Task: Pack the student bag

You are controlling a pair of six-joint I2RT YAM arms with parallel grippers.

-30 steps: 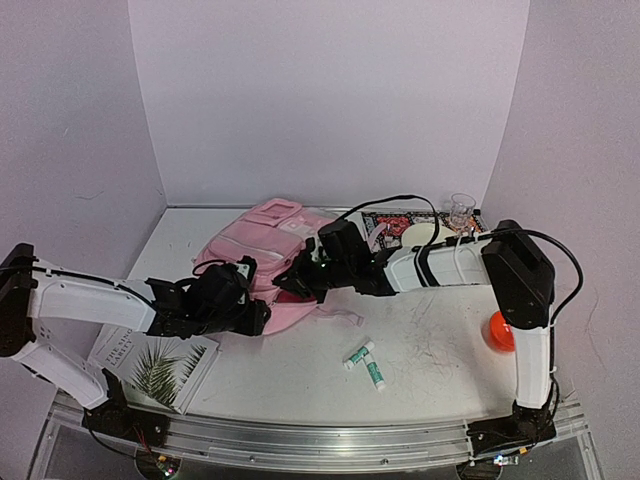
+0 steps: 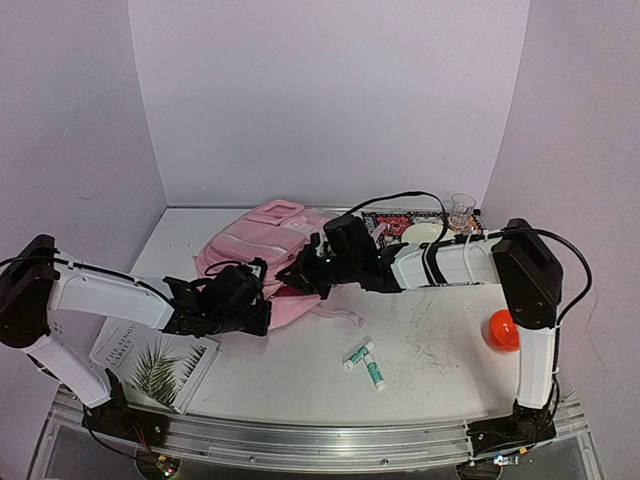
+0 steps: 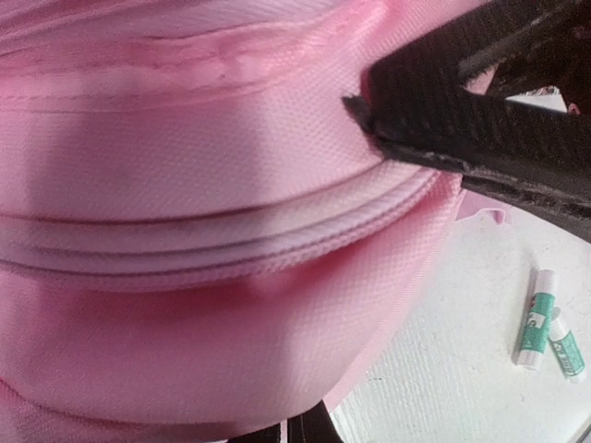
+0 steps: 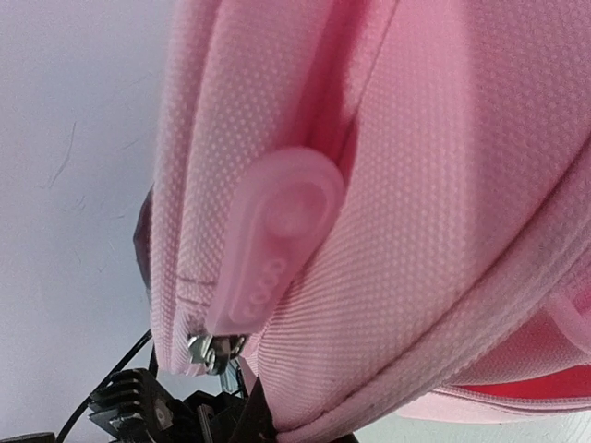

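Note:
The pink school bag (image 2: 255,238) lies at the back left of the table, its red inside showing at the front opening. At its front left is my left gripper (image 2: 266,298); in the left wrist view only its dark fingertips (image 3: 319,426) show at the bottom, below the pink cloth. From the right, my right gripper (image 2: 290,276) reaches the bag's opening. Its black fingers (image 3: 434,111) press close against the cloth in the left wrist view. A pink zipper pull (image 4: 277,235) hangs near it in the right wrist view. Cloth hides how both fingers stand.
Two glue sticks (image 2: 366,366) lie front centre. A book (image 2: 155,368) with palm leaves lies front left, partly under the left arm. A red bowl (image 2: 504,331) sits far right. Behind the right arm are a plate (image 2: 422,233), a glass (image 2: 461,208) and a patterned item (image 2: 385,222).
My left gripper moved slightly right along the bag's front. The right arm has shifted slightly right. Bag and loose items look unmoved.

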